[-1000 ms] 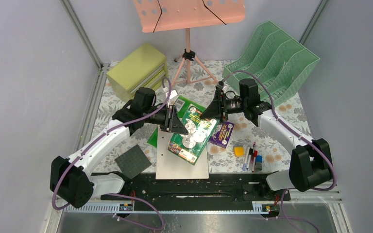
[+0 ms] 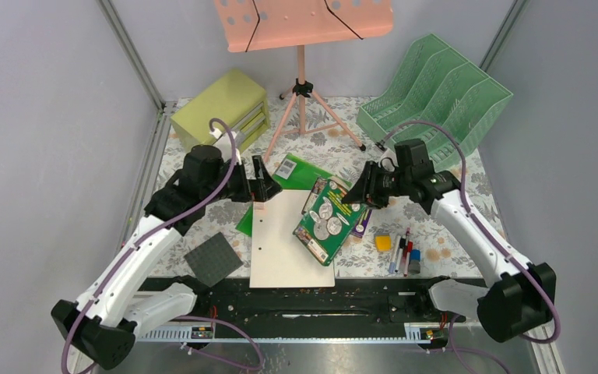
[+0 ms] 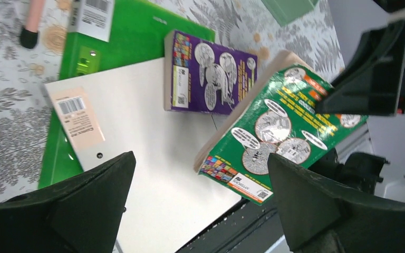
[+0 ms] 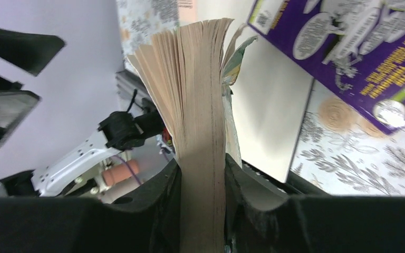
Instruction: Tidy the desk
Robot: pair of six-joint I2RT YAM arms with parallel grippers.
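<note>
A thick green book (image 2: 331, 222) hangs tilted above the desk, with my right gripper (image 2: 366, 200) shut on its upper end. Its page edges (image 4: 198, 105) run up between the fingers in the right wrist view. My left gripper (image 2: 269, 195) is open and empty, to the left of the book and apart from it. Below lie a white board or binder (image 3: 153, 153), a green folder (image 3: 132, 31) partly under it, and a purple book (image 3: 211, 74) at the binder's upper edge. At the back right stands a green file rack (image 2: 444, 97) with empty slots.
A yellow-green drawer box (image 2: 222, 113) stands at the back left and a pink music stand (image 2: 302, 70) at the back middle. Front right hold a yellow block (image 2: 383, 243) and several pens (image 2: 401, 251). A dark grey pad (image 2: 212, 259) lies front left.
My left gripper was around the green book's left edge; it has opened and moved away to the left. The right arm has carried the book to the right, partly over the purple book.
</note>
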